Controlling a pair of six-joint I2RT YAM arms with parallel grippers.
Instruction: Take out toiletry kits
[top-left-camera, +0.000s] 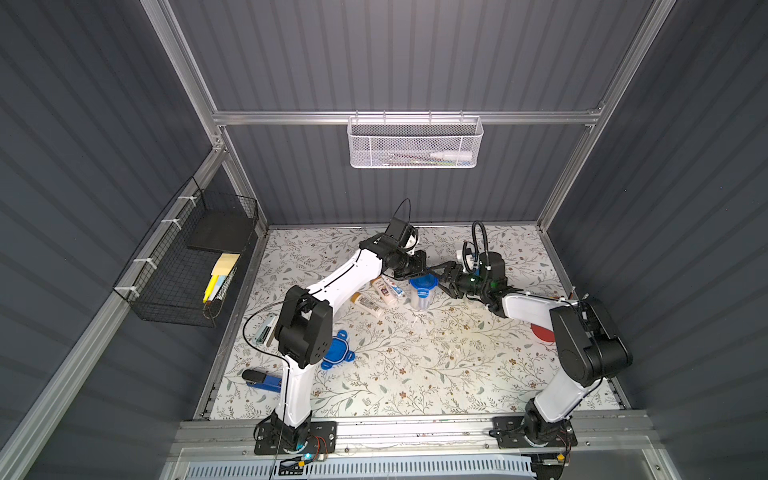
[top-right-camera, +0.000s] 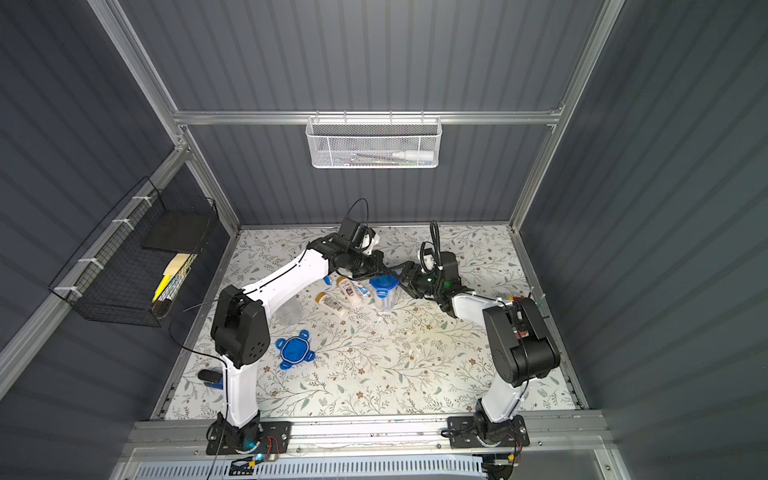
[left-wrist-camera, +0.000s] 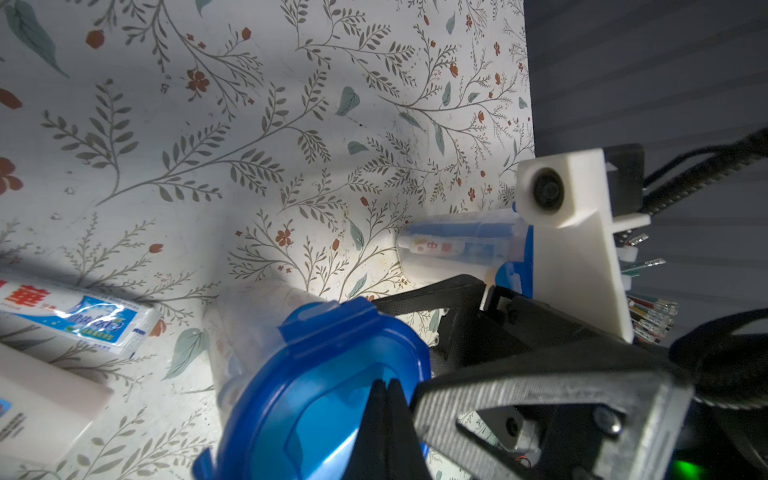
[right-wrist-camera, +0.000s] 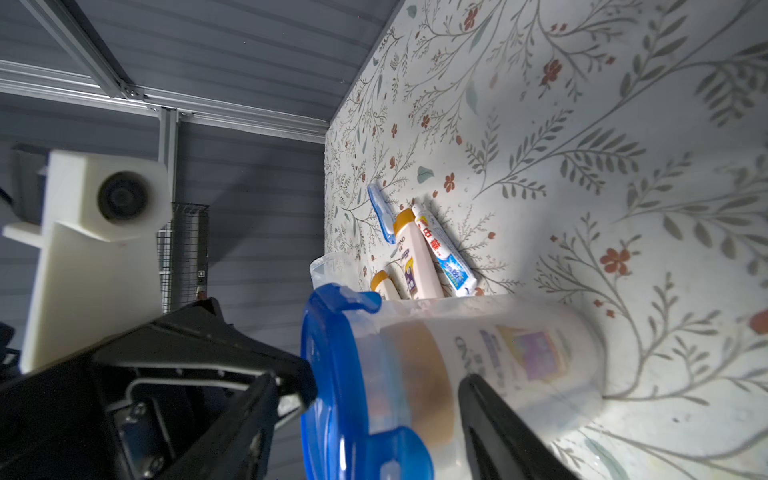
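A clear container with a blue lid (top-left-camera: 424, 292) stands between my grippers, a bottle inside it, as the right wrist view shows. My left gripper is shut just over the lid (left-wrist-camera: 320, 392), nothing seen between its fingers. My right gripper is open, its fingers either side of the container's lidded top (right-wrist-camera: 344, 360). Toothpaste (right-wrist-camera: 444, 248), a pink bottle (right-wrist-camera: 420, 264), a second bottle (top-left-camera: 364, 304) and a blue case (right-wrist-camera: 381, 212) lie loose to the left. Another container (left-wrist-camera: 448, 240) lies behind my right gripper in the left wrist view.
A blue lid (top-left-camera: 336, 350) lies front left, a stapler (top-left-camera: 268, 382) near the corner. A red object (top-left-camera: 542, 332) sits at the right, partly behind the arm. Black (top-left-camera: 168, 288) and white (top-left-camera: 414, 144) wire baskets hang on the walls. The front middle table (top-left-camera: 424, 376) is clear.
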